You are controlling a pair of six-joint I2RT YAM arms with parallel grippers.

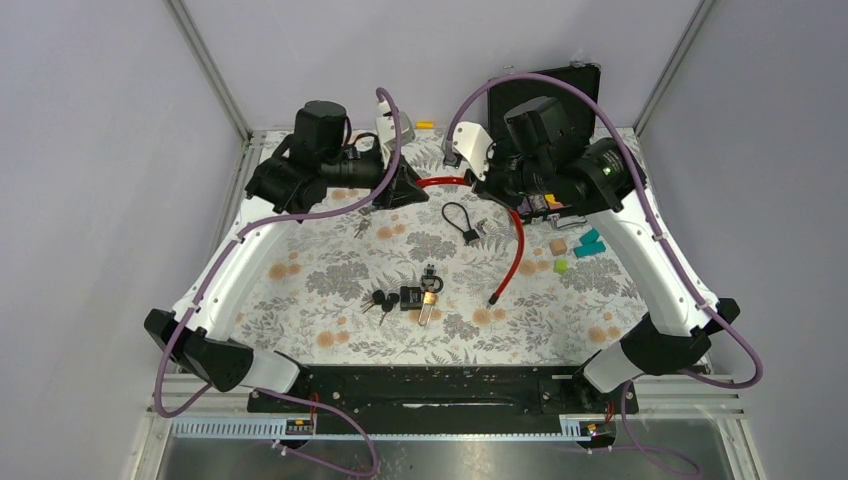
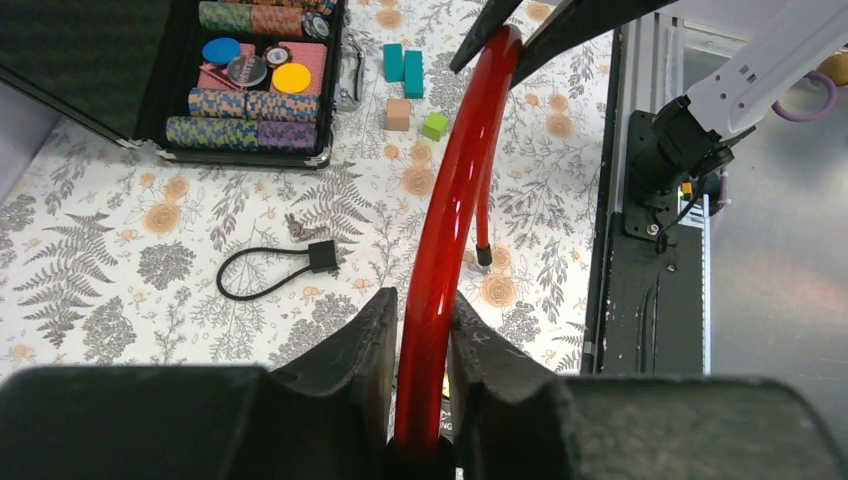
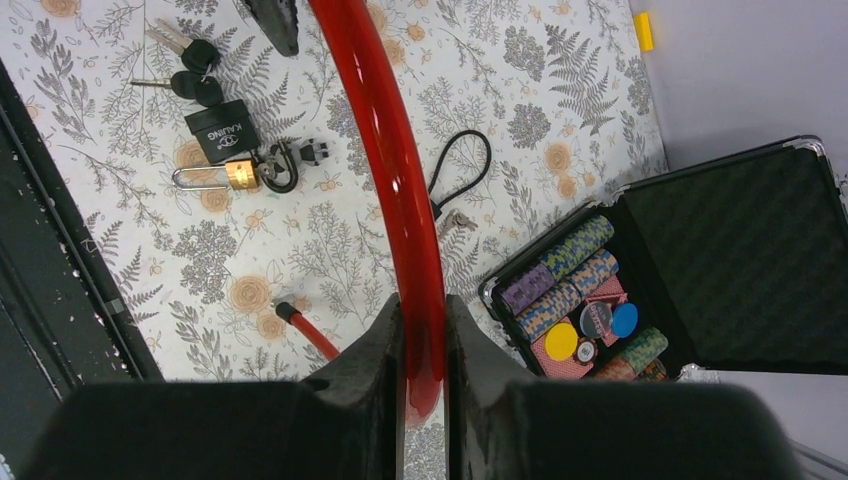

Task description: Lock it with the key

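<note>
A red tubular cable lock (image 1: 518,255) hangs in the air, its black-capped free end (image 3: 290,312) bending down over the table. My right gripper is shut on the red tube partway along. Over the other end is my left gripper, one finger on each side of the tube; whether they press on it is unclear. That end's black cap is mostly hidden between the left fingers. Black-headed keys (image 3: 184,84) lie at front centre beside a black padlock (image 3: 222,130). A small key pair (image 3: 457,221) lies near a black cable loop (image 1: 456,213).
A brass padlock (image 3: 240,174) and a black shackle lock (image 3: 281,170) lie beside the black padlock. An open case (image 2: 250,155) of poker chips stands at the back right, with small blocks (image 2: 404,68) near it. The table's left side is mostly clear.
</note>
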